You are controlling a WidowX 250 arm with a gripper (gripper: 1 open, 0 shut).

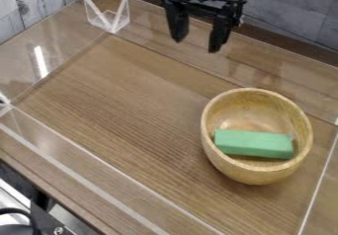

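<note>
My gripper (200,27) is a black two-fingered tool at the top centre, its fingers standing open above the back of the table, with nothing seen between them. At the right, a wooden bowl (220,122) holds a green block (254,144) lying inside it.
The wooden table (113,111) is clear across its left and middle. A clear plastic V-shaped piece (109,15) stands at the back left. A wall or ledge runs along the back, and dark cables lie off the lower left edge.
</note>
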